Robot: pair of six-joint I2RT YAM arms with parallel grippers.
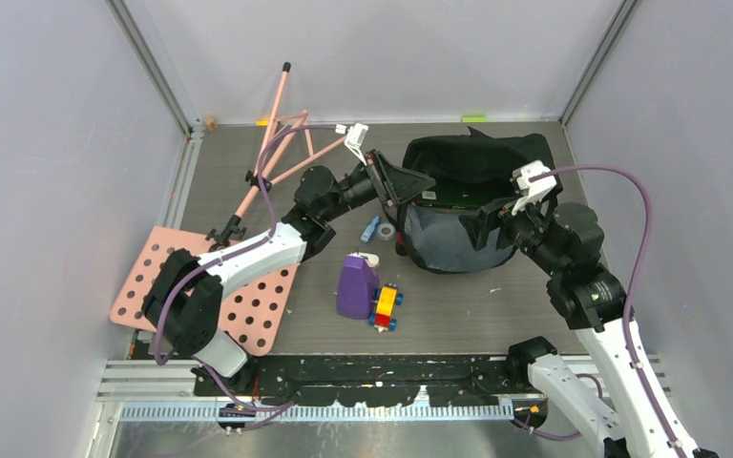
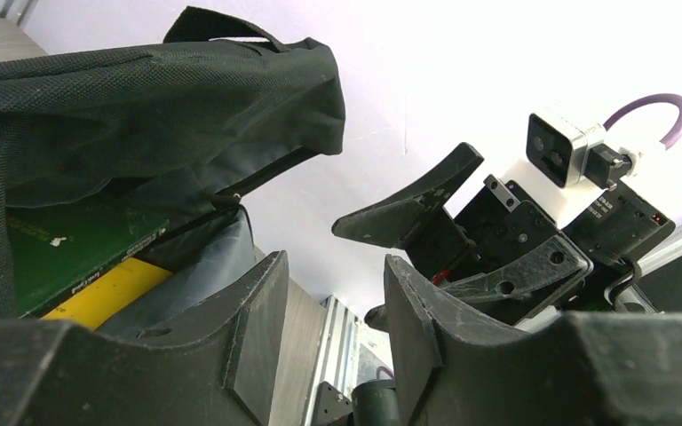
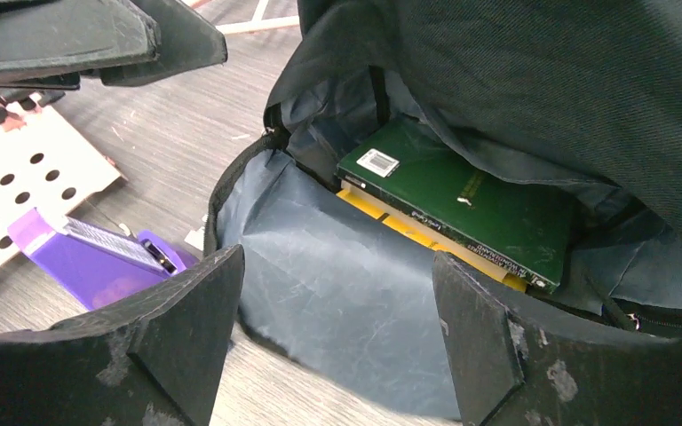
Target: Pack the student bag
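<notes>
The dark bag lies with its mouth spread at the back right, its grey-lined flap folded toward the front. Inside it a green book rests on something yellow. My left gripper is at the bag's left side, its fingers part open with nothing between them. Over the flap, at the front right of the opening, my right gripper stands open and empty. On the floor to the left are a purple case, a toy of yellow and red blocks, a blue bottle-like item and a tape roll.
A pink perforated board and a pink pole frame take up the left side. Grey walls enclose the area. Floor in front of the bag is bare.
</notes>
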